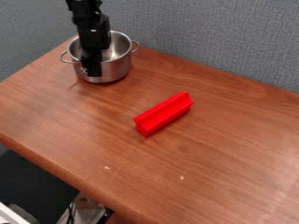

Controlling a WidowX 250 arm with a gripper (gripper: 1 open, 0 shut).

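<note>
A steel pot (114, 66) with two side handles stands at the back left of the wooden table. My black gripper (91, 66) is down at the pot's front left; whether it is inside or at the wall, and whether it is open or shut, I cannot tell. A red elongated block (163, 113) lies diagonally near the middle of the table, apart from the pot.
The wooden table (222, 166) is clear on the right and in the front. A grey padded wall (222, 39) runs behind it. Beyond the left edge is a dark floor with some metal and white items at the bottom left.
</note>
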